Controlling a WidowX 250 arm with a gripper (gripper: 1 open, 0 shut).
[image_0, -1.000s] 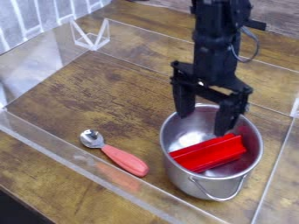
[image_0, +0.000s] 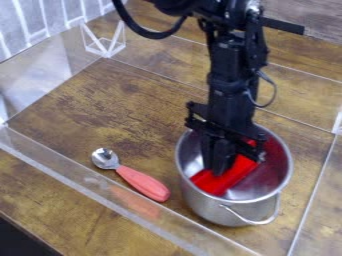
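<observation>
My black gripper (image_0: 225, 150) reaches down into a metal pot (image_0: 234, 205) at the lower right, over a red block (image_0: 219, 182) lying inside it. The fingertips are dark and overlap the block, so whether anything is between them cannot be made out. A spoon with a pink-red handle (image_0: 142, 180) lies on the wooden table, left of the pot.
The wooden table (image_0: 80, 120) is otherwise clear at the left and centre. A clear plastic edge runs along the left and front. A small white wire frame (image_0: 104, 40) stands at the top left.
The gripper has come down from above the pot into it, over the red block.
</observation>
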